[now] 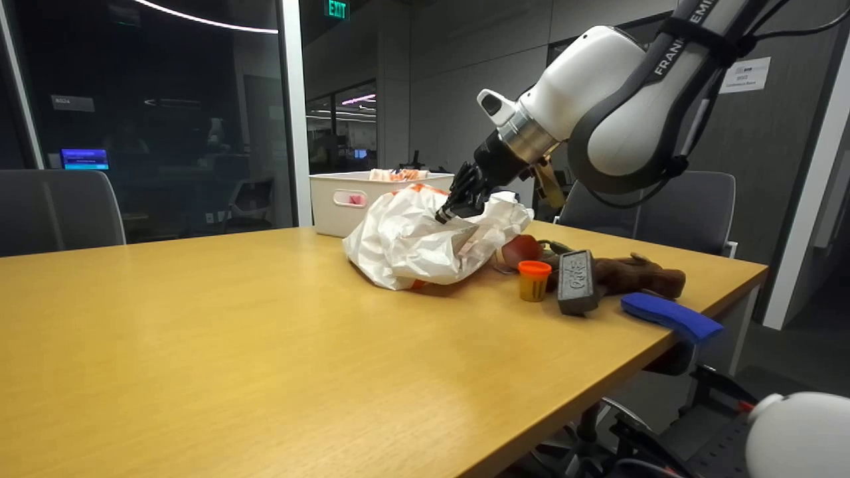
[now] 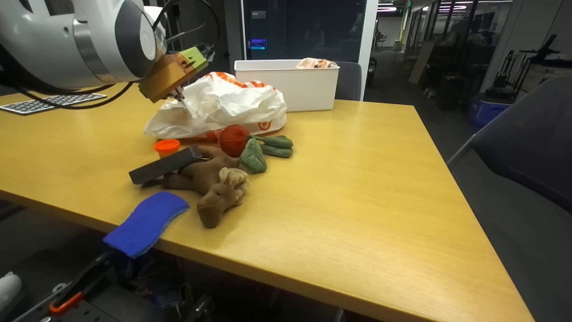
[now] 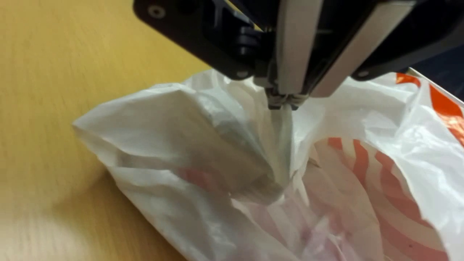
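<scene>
A crumpled white plastic bag (image 1: 406, 239) with orange print lies on the table, its mouth gaping in the wrist view. My gripper is shut, and a pleat of the bag (image 3: 281, 143) runs up between its fingertips, pinched there. From the side, the gripper (image 1: 443, 214) leans down into the top of the bag. In the other exterior view the bag (image 2: 236, 107) spreads beside the gripper's orange housing, and the fingertips are mostly hidden.
Close to the bag lie a red plush vegetable (image 2: 233, 140) with green leaves, an orange-lidded tub (image 1: 534, 280), a dark eraser (image 1: 577, 281), a brown plush animal (image 2: 209, 171) and a blue cloth piece (image 2: 147, 222) overhanging the edge. A white bin (image 2: 316, 88) stands behind.
</scene>
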